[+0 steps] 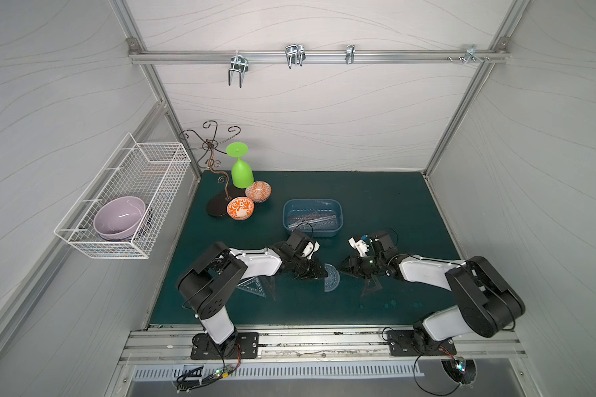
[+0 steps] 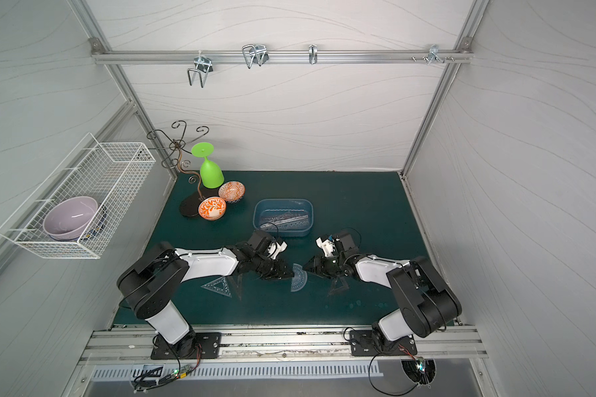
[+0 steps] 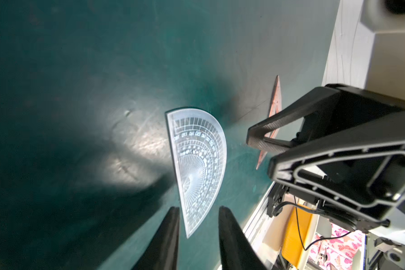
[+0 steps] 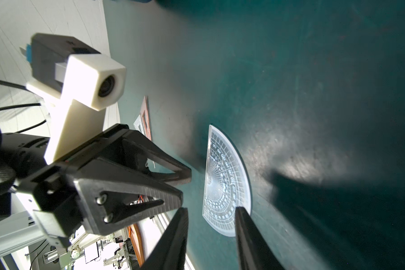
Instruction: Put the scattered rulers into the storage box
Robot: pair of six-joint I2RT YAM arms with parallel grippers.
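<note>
A clear half-round protractor (image 1: 331,279) lies flat on the green table between my two grippers. My left gripper is partly open; the protractor's lower tip shows through the gap, with neither finger seen closed on it. From the other side my right gripper also stands partly open, the protractor (image 4: 227,184) visible beyond its fingers and not gripped. A clear set square (image 1: 252,286) lies by the left forearm, another (image 1: 371,285) below the right gripper. The blue storage box (image 1: 339,205) behind holds a clear ruler (image 1: 314,220).
Two orange patterned bowls (image 2: 212,208), a green goblet (image 2: 211,173) and a curled metal stand (image 2: 190,173) occupy the back left. A wire basket (image 1: 142,228) hangs on the left wall. The back right of the table is clear.
</note>
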